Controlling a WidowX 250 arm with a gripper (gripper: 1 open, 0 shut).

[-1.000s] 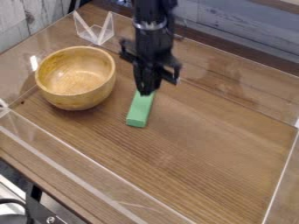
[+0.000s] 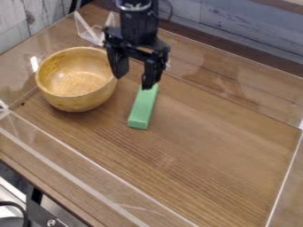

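Observation:
My gripper is at the upper middle, a dark body with finger pieces pointing down, open with nothing visible between them. It hangs above and behind a green block, which lies lengthwise on the wooden table. Left of both sits a round yellow bowl, its right side near the gripper.
The wooden surface is clear to the right and front. Pale walls bound it at the back and right. A clear, crumpled-looking item stands at the upper left behind the bowl, and a dark cable shows at the lower left corner.
My gripper has moved left and back from near the green block. The bowl and block look unmoved.

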